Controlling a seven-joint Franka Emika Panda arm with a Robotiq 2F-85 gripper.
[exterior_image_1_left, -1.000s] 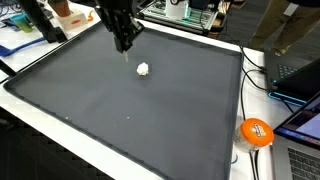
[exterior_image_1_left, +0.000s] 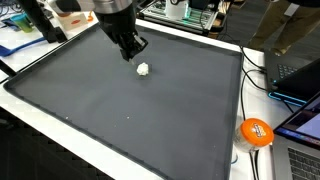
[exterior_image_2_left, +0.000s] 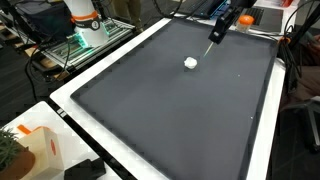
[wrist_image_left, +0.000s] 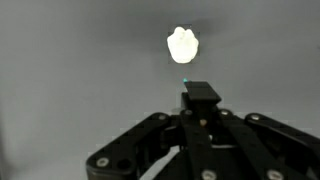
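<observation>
A small white lump (exterior_image_1_left: 143, 69), rounded and uneven like a wad, lies on the dark grey board (exterior_image_1_left: 130, 115). In the wrist view the same white lump (wrist_image_left: 183, 45) is just beyond my fingertips, not touching them. My gripper is shut on a thin stick. Its teal tip (wrist_image_left: 185, 80) shows past the fingers, and exterior view 2 shows the thin stick (exterior_image_2_left: 209, 47) pointing down below my gripper (exterior_image_2_left: 214, 35). The stick's upper end is hidden in the fingers. Whether its tip touches the board I cannot tell.
Free room covers most of the board around the lump. An orange-topped container (exterior_image_1_left: 254, 133) stands off the board's right side, near a laptop (exterior_image_1_left: 296, 85). Cables (exterior_image_1_left: 248, 75) run along that edge. Assorted items (exterior_image_1_left: 28, 38) crowd the far left.
My gripper has moved down and to the right in exterior view 1, with the stick, closer to the white lump. The lump has stayed in place.
</observation>
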